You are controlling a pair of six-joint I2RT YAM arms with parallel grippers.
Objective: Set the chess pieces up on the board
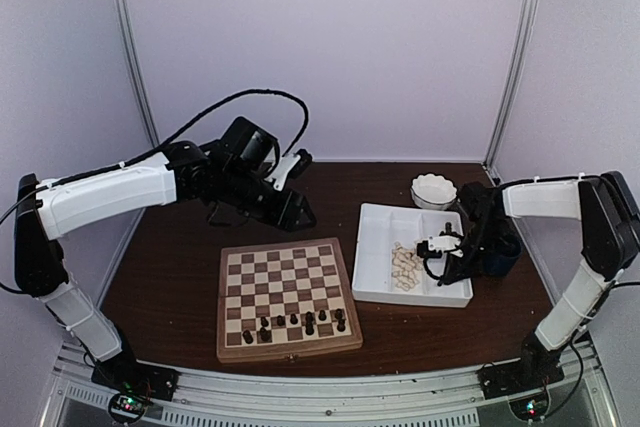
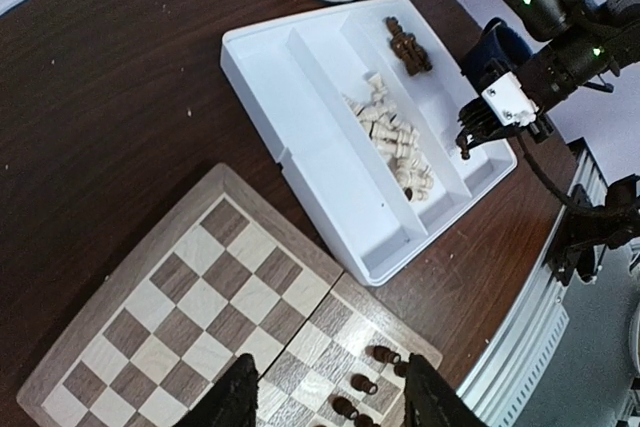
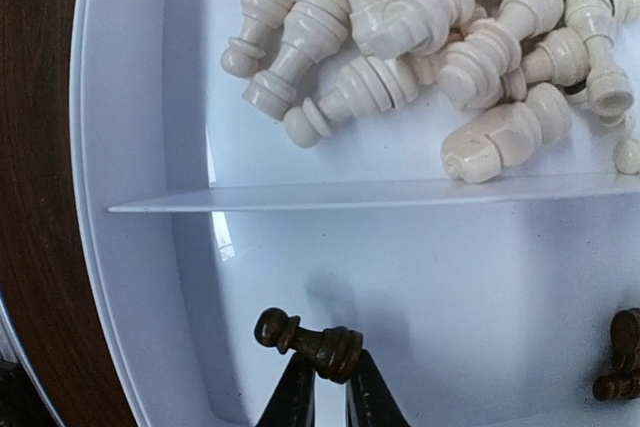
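Between the fingertips of my right gripper a dark chess piece (image 3: 318, 344) is held lying nearly sideways, over the tray's right compartment. My left gripper is open and empty, raised above the back right part of the chessboard (image 1: 283, 287). Several dark pieces (image 1: 310, 319) stand on the board's near rows. White pieces (image 3: 380, 82) lie heaped in the tray's middle compartment. More dark pieces (image 2: 408, 45) lie together at the far end of the right compartment.
The white divided tray (image 1: 373, 257) stands right of the board, its left compartment empty. Behind it is a white bowl (image 1: 433, 191); a dark blue cup (image 1: 503, 255) is to its right, partly behind the right arm. Table space behind the board is bare.
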